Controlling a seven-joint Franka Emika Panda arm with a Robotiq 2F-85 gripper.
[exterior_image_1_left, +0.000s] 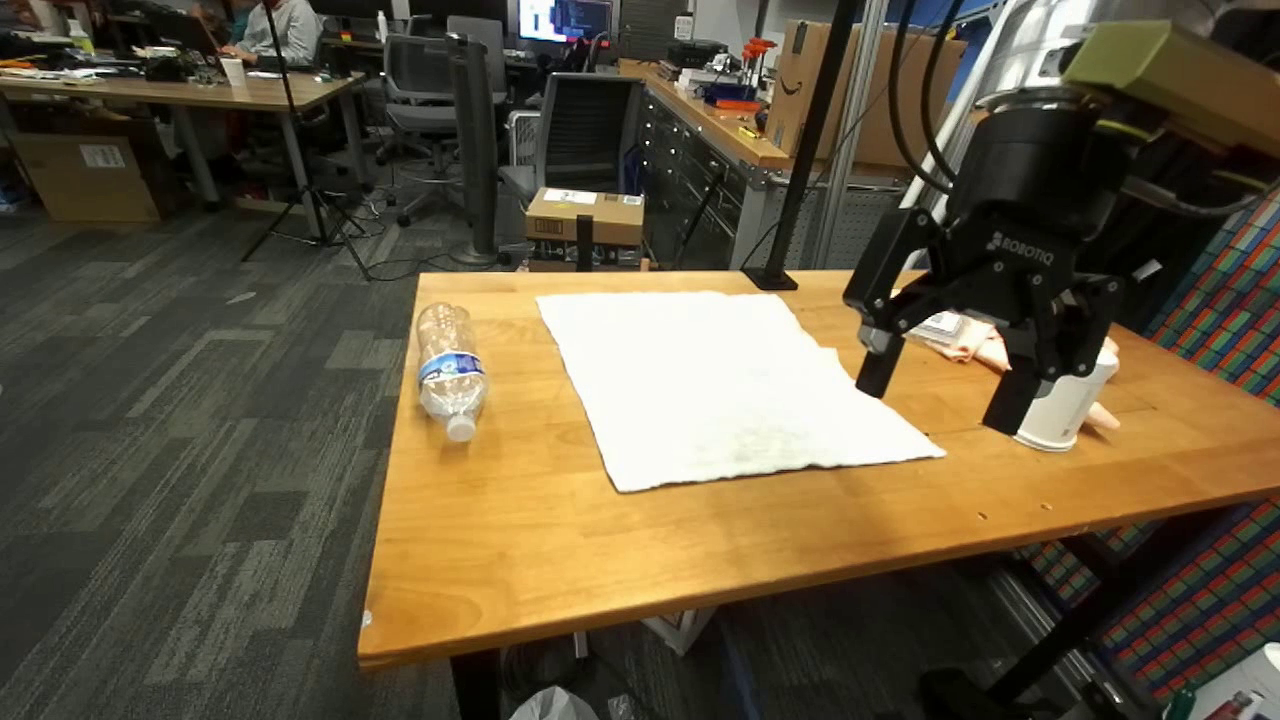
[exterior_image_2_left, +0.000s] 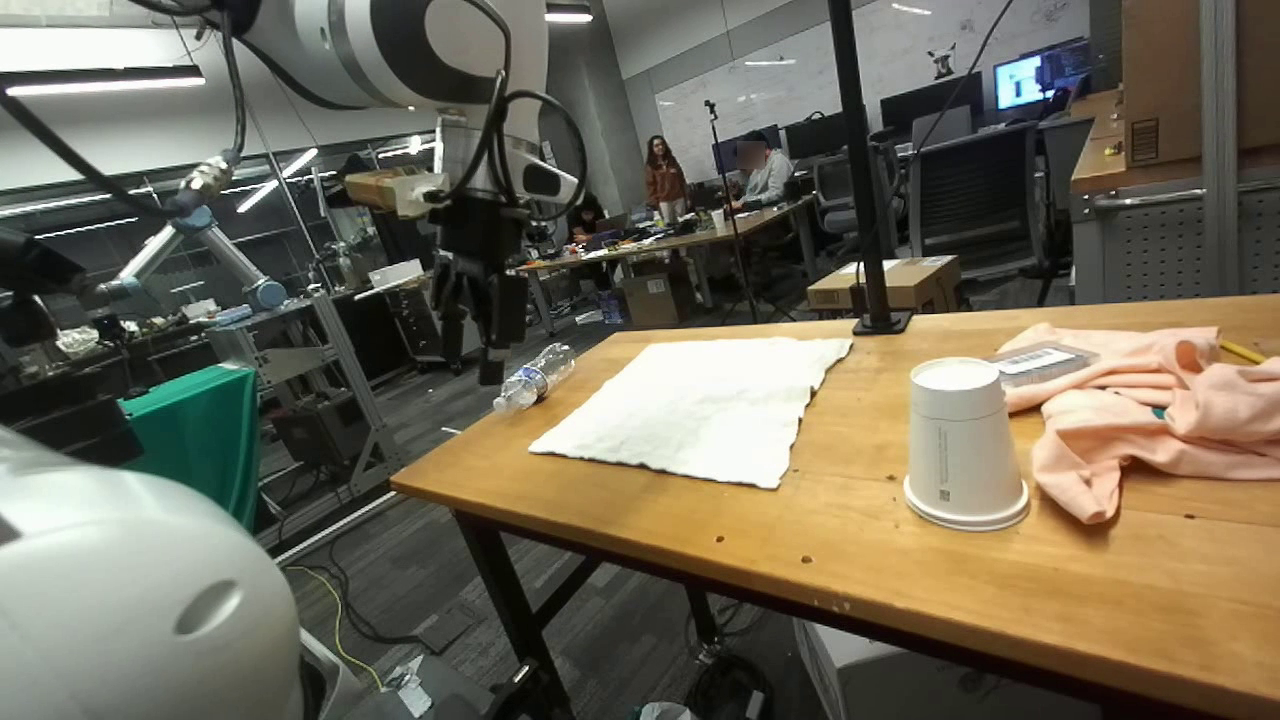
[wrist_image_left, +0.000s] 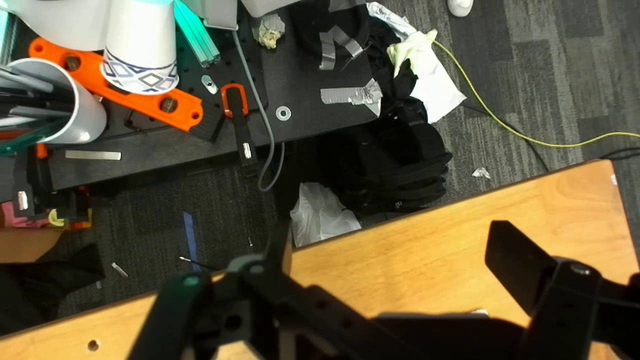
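Observation:
My gripper (exterior_image_1_left: 938, 404) is raised at the table's near right in exterior view 1, its fingers wide apart and nothing between them. In exterior view 2 the same gripper (exterior_image_2_left: 471, 368) hangs near the table's left end. The wrist view shows both black fingers (wrist_image_left: 519, 264) apart over the table edge. A white cloth (exterior_image_1_left: 720, 390) lies spread flat on the wooden table, with a faint stain near its front edge. On its side at the table's left lies a clear plastic bottle (exterior_image_1_left: 452, 372) with a blue label. A white cup (exterior_image_2_left: 967, 444) stands upside down at the other end.
A crumpled peach cloth (exterior_image_2_left: 1152, 402) lies behind the white cup, with a small clear package (exterior_image_2_left: 1041, 364) on it. A black post (exterior_image_2_left: 869, 168) rises from the table's far edge. Bare wood runs along the front of the white cloth.

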